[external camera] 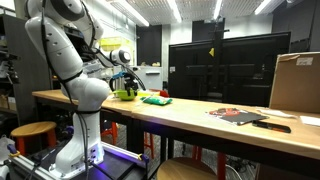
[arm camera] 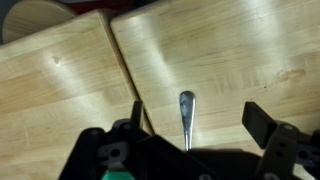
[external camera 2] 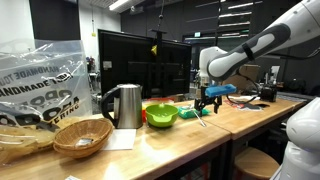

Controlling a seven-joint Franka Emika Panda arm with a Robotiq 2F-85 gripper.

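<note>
My gripper points down over the wooden table with its fingers wide apart and nothing between them. In the wrist view a spoon-like utensil [arm camera: 187, 112] with a dark end and pale handle lies on the wood below the gap; its lower part is hidden by the gripper. A green bowl [external camera 2: 162, 115] stands on the table left of my gripper [external camera 2: 213, 103] in exterior view 2. Exterior view 1 shows the gripper [external camera: 129, 86] low, close to the bowl, with a flat green item [external camera: 157, 100] to its right.
A metal kettle [external camera 2: 124, 106] and a wicker basket [external camera 2: 82, 137] stand left of the bowl in exterior view 2. Farther along the table in exterior view 1 lie a dark flat item [external camera: 238, 116] and a cardboard box [external camera: 295, 84]. The long middle stretch of table is clear.
</note>
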